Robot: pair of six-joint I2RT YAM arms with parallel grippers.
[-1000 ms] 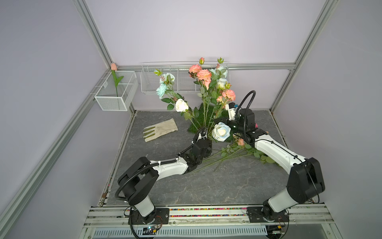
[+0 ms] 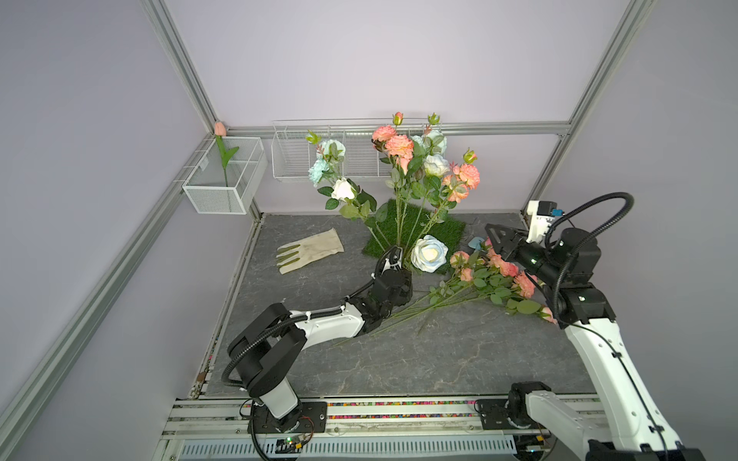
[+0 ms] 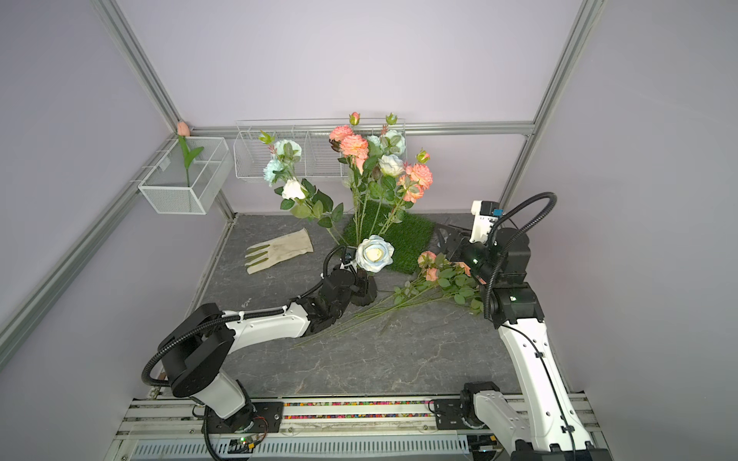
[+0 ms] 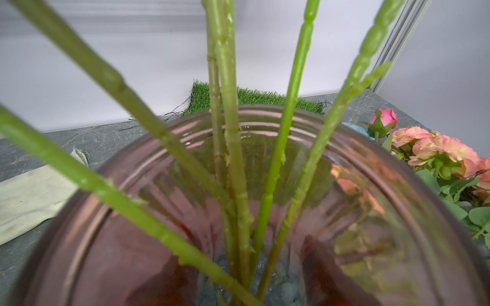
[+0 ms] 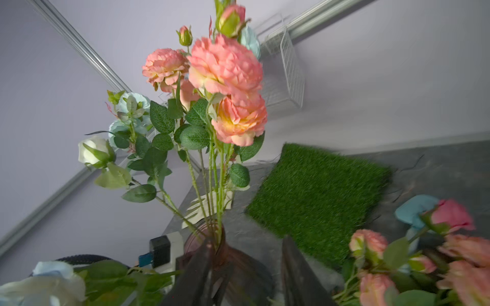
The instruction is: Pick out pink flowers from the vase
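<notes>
The tinted glass vase [image 4: 408,214] holds pink flowers [image 2: 398,146], pale blue and white ones, their stems [image 4: 229,127] spreading upward. My left gripper [image 2: 390,261] is at the vase, shut on it as far as shows; its fingers are hard to make out. My right gripper stands to the right of the bouquet, fingers apart with nothing between them. Several pink flowers [image 2: 525,284] with long stems lie on the table at the right. A large pale blue rose [image 2: 429,253] sits low beside the vase.
Behind the vase lies a turf mat [image 5: 316,199]. A glove [image 2: 309,249] lies left on the grey table [image 2: 415,361]. Wire baskets [image 2: 224,192] hang on the walls, one with a tulip. The front of the table is mostly clear.
My right gripper has drawn away from the bouquet to the right and its arm has swung right. The bouquet has swayed. The left arm is unchanged.
</notes>
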